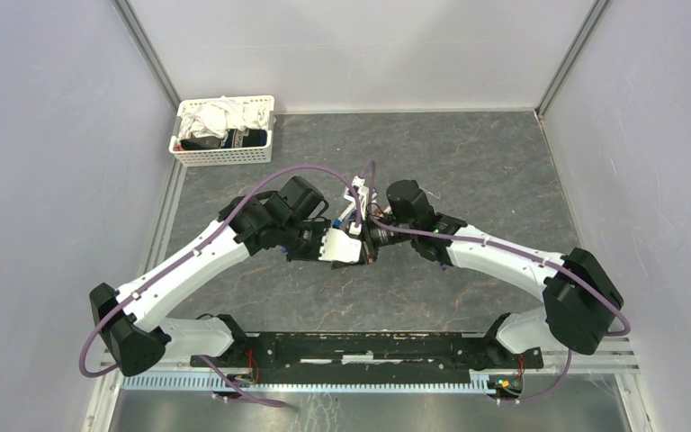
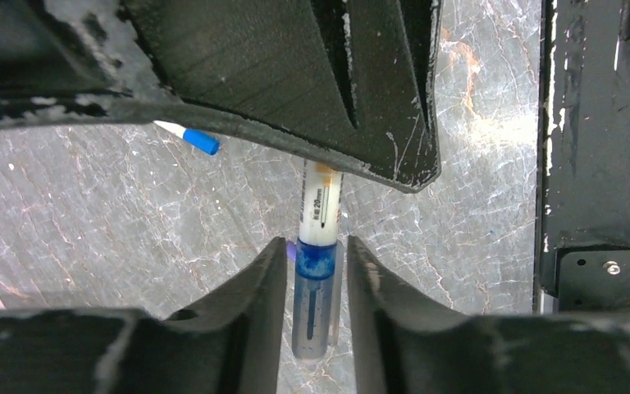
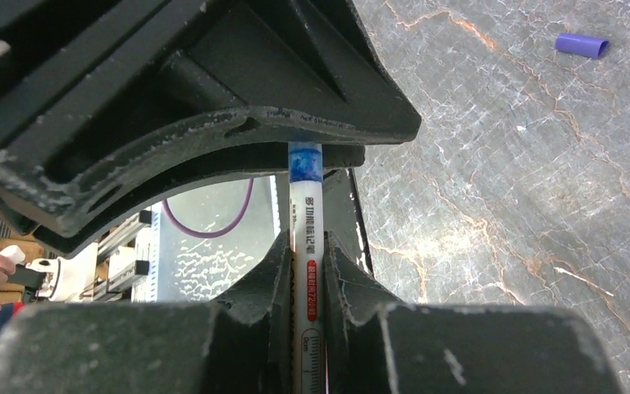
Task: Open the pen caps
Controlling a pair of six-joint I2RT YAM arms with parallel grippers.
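A white marker [image 2: 321, 205] with a blue end and a clear cap [image 2: 312, 316] stands lengthwise between my two grippers, which meet near the middle in the top view. My right gripper is shut on the marker's white barrel, its fingers close along both sides. In the left wrist view, the clear cap lies between the fingers of my left gripper, with narrow gaps showing beside it, so these fingers look slightly open around it. The cap's end is hidden behind the left gripper in the right wrist view.
A purple cap [image 3: 582, 45] lies loose on the grey floor. Another marker with a blue end [image 2: 201, 141] rests there too. A white basket [image 1: 227, 157] of cloths stands at the back left. Much of the floor behind the arms is clear.
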